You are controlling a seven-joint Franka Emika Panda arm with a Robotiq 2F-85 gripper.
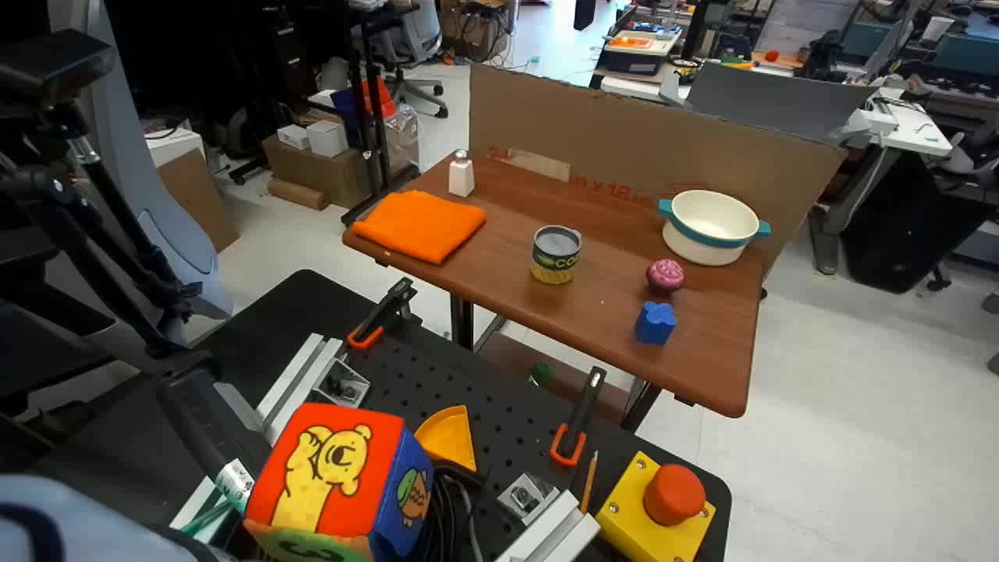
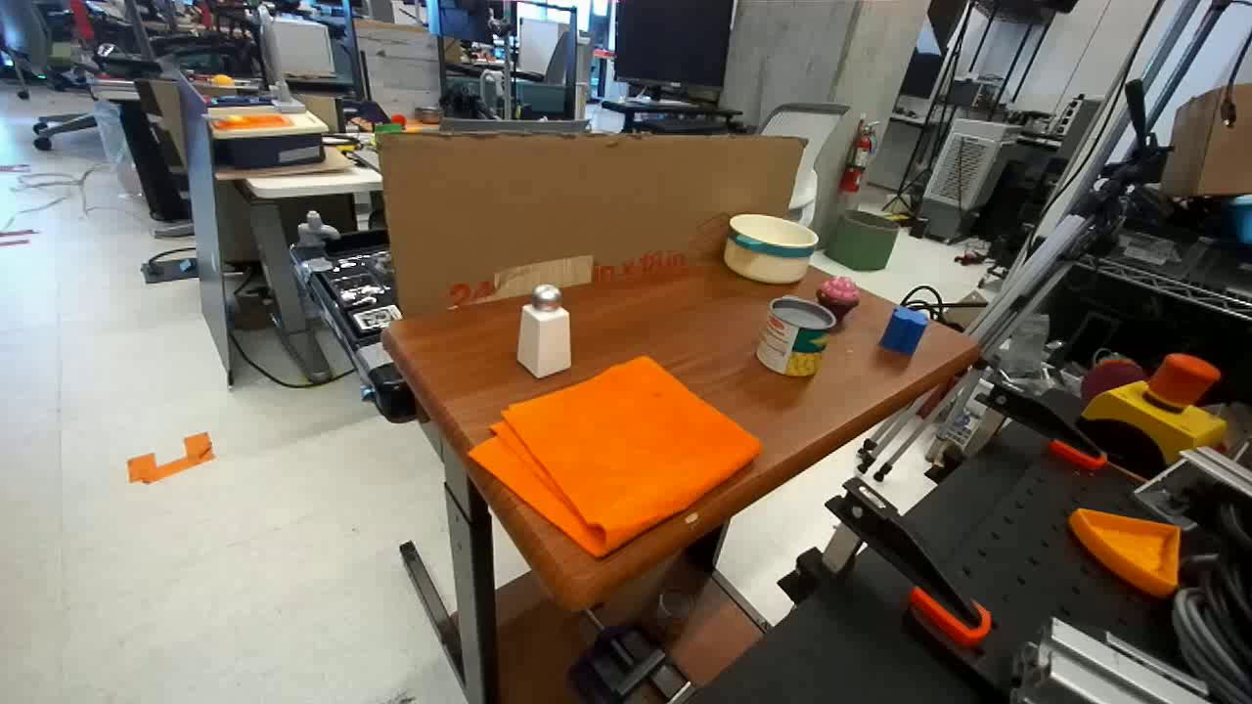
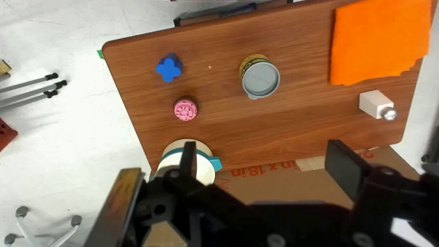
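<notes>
My gripper is open above the brown table (image 1: 599,300), its two fingers wide apart in the wrist view and nothing between them. On the table stand a can with a grey lid (image 1: 556,254), a blue flower-shaped block (image 1: 655,323), a pink cupcake (image 1: 665,275) and a white pot with teal handles (image 1: 704,245). A folded orange cloth (image 2: 628,446) lies at one end, with a white shaker with a metal top (image 2: 545,334) close by. In the wrist view one finger partly covers the pot (image 3: 205,171). Exterior view 1 shows a fingertip of the gripper at its top edge.
A cardboard panel (image 2: 563,199) stands along the table's far edge. In front is a black perforated bench (image 1: 487,375) with clamps, a plush cube (image 1: 328,468), a yellow wedge (image 1: 449,437) and a red button on a yellow box (image 1: 672,493). Tabletop between cloth and can is clear.
</notes>
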